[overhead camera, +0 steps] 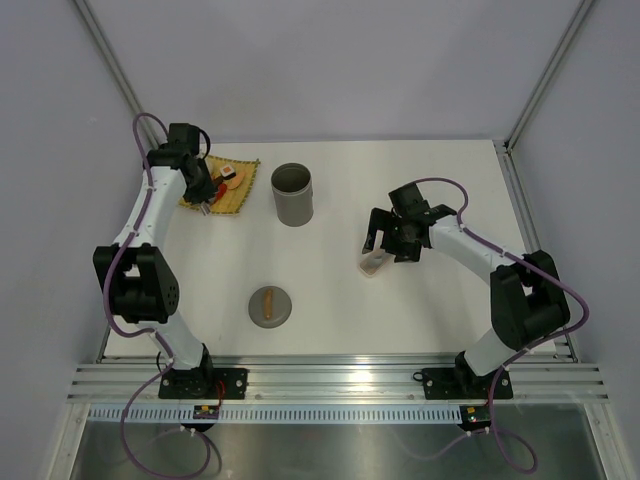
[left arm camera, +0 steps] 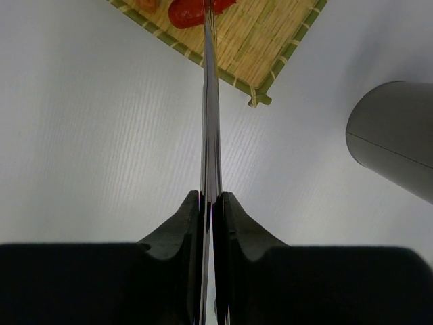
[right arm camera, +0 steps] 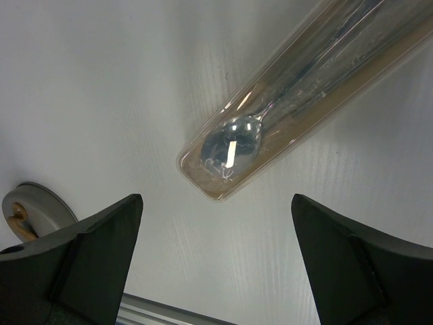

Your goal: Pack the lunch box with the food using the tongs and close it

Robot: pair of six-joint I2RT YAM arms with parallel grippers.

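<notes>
A bamboo mat [overhead camera: 241,169] with red and orange food pieces [left arm camera: 186,13] lies at the back left. My left gripper is shut on a long, shiny metal utensil [left arm camera: 211,128], whose far end reaches over the red piece. My right gripper stands open above a clear long case [right arm camera: 304,115] holding a spoon [right arm camera: 230,145]; the case lies on the table between and beyond its fingers.
A tall grey cylinder [overhead camera: 293,200] stands right of the mat. A round grey lid [overhead camera: 270,312] with a brown handle lies at front center. The middle of the table is clear.
</notes>
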